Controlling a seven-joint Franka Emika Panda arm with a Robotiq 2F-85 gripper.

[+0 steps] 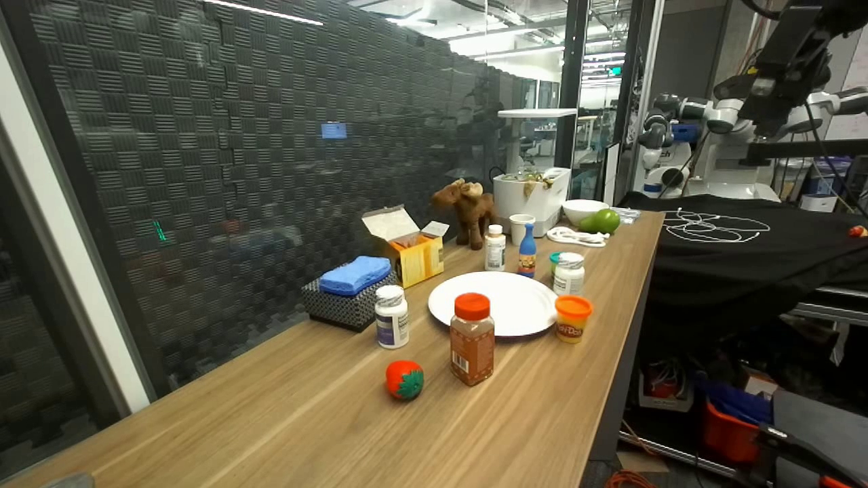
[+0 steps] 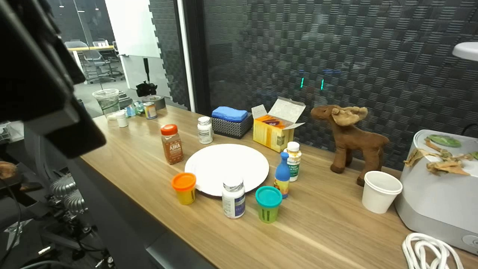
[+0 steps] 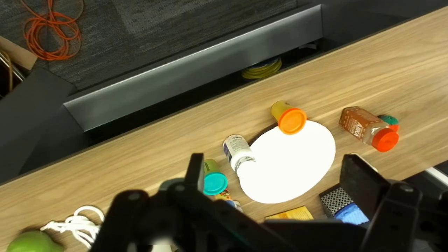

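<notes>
My gripper is open, its two black fingers wide apart, high above the table with nothing held. Beneath it in the wrist view lies a white plate. Around the plate stand a yellow tub with an orange lid, a white pill bottle, a green tub with a teal lid and a blue bottle. A red-capped spice jar stands beside a red toy strawberry. A second white pill bottle is close to the wall side.
Along the wall are a dark box with a blue cloth, an open yellow box, a brown toy moose and a paper cup. A white cable lies near the planter. The table's near end is largely bare.
</notes>
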